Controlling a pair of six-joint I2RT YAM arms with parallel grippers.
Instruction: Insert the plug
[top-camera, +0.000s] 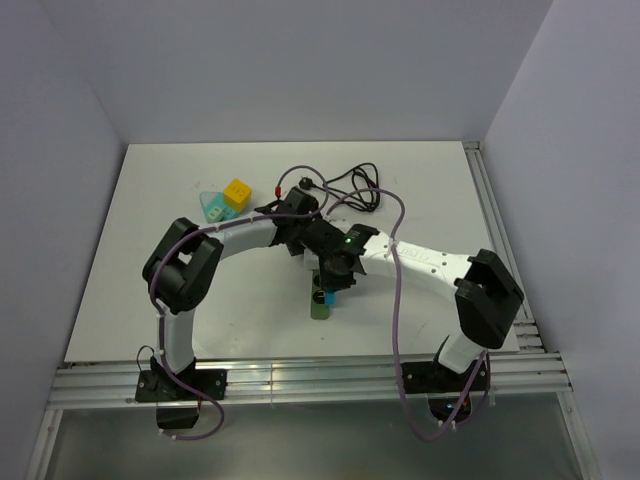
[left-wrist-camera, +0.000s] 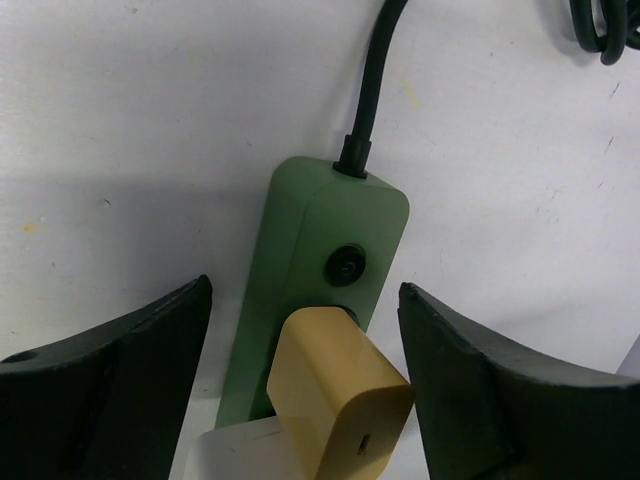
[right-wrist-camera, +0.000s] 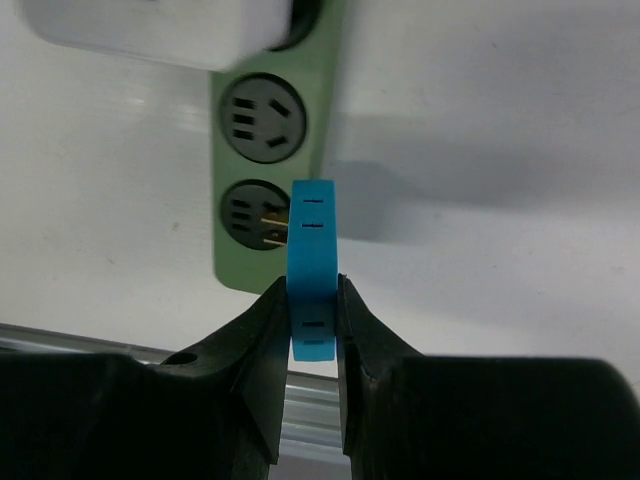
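The blue plug is pinched in my right gripper, which is shut on it. Its brass prongs are bare and point left, showing over the end socket of the green power strip. From above, the blue plug is at the strip's right edge. My left gripper stands open over the strip's cable end, its fingers wide apart. A yellow plug sits on the strip between them; whether the right finger touches it I cannot tell.
A white plug sits beside the yellow one on the strip. The black cable lies coiled at the back. A yellow block and a teal piece lie at the back left. Both arms crowd together over the strip; the table's left front is clear.
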